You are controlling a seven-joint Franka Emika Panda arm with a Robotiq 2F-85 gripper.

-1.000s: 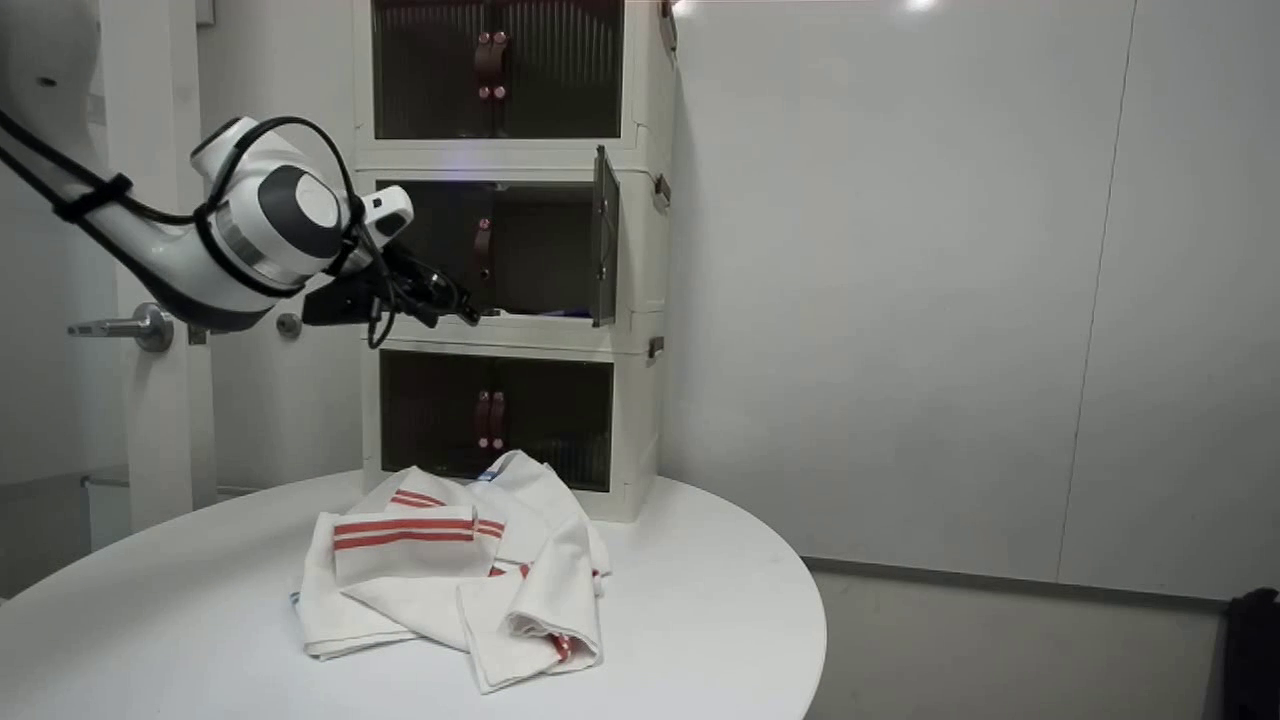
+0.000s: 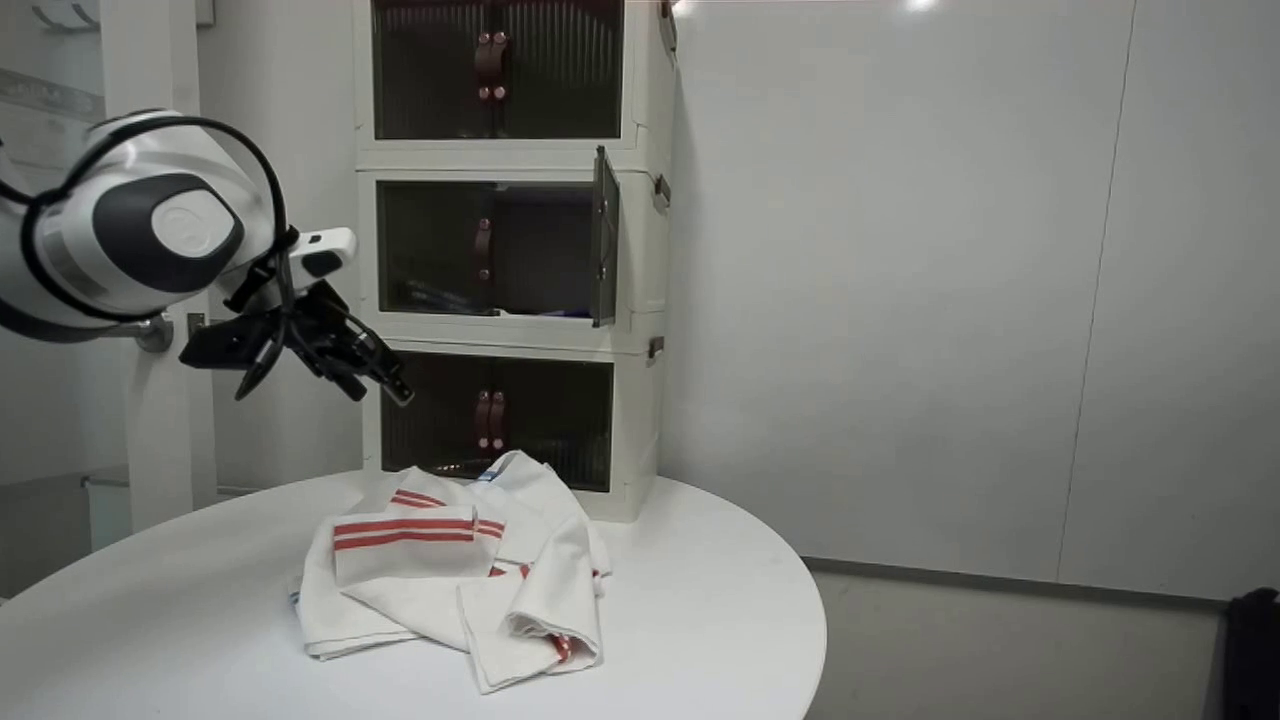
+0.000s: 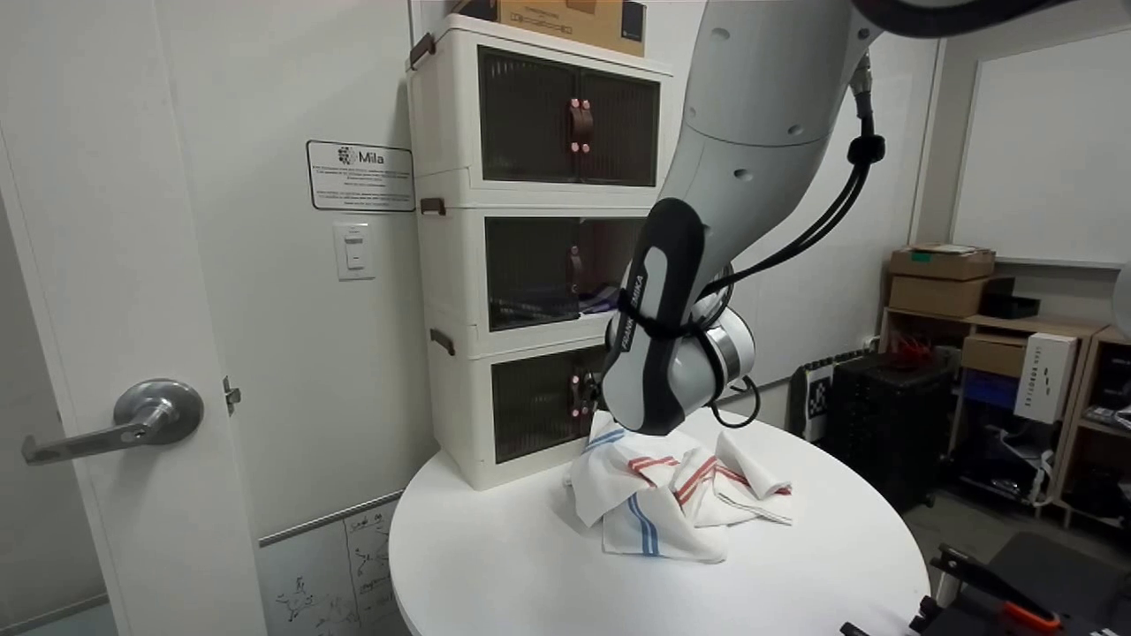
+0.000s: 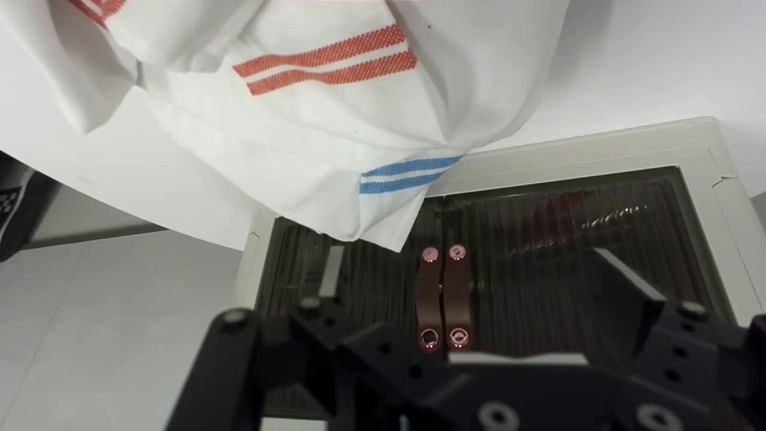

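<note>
My gripper [image 2: 381, 394] hangs in the air in front of the cabinet stack, above the table. In the wrist view its fingers [image 4: 331, 273] stand wide apart with nothing between them. Lying crumpled on the table is a white towel [image 2: 408, 558] with red and blue stripes, below my gripper and apart from it. Its blue-striped corner [image 4: 409, 175] rests near the bottom cabinet [image 4: 538, 273], whose doors are closed. The middle cabinet [image 2: 542, 246] has its right door [image 2: 607, 238] swung open; its left door is closed. In exterior view 2 the arm hides my gripper.
Above stands the closed top cabinet [image 2: 434, 72], with a cardboard box [image 3: 573, 23] on it. The round white table [image 2: 720, 600] is bare to the right of the towel. A door with a metal handle [image 3: 132, 424] is at the left in exterior view 2.
My gripper has moved left and down in exterior view 1, away from the front of the middle cabinet. The towel and the cabinet doors look unmoved.
</note>
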